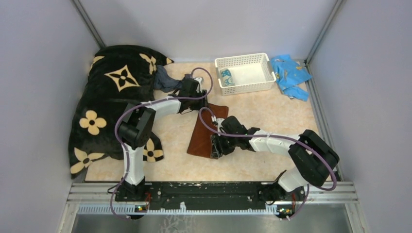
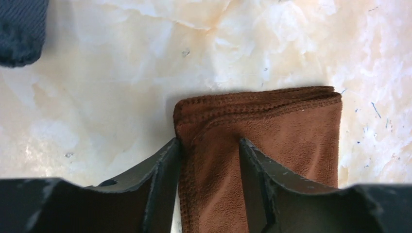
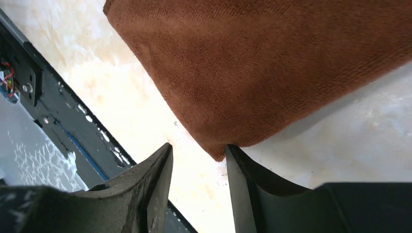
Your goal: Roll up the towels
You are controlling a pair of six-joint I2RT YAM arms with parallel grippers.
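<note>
A brown towel [image 1: 203, 138], folded in layers, lies on the table between both grippers. My left gripper is at the towel's far edge, one finger against the folded corner, the other over the cloth; it looks part open, and whether cloth is pinched is unclear. My right gripper stands open at the towel's near corner, with that corner beside the tip of one finger. In the top view both grippers partly hide the towel.
A black patterned cloth [image 1: 102, 107] covers the left side. A grey-blue cloth [image 1: 166, 80], a white basket [image 1: 248, 73] with a small item inside and blue cloths [image 1: 289, 77] lie at the back. Right of the towel the table is mostly clear.
</note>
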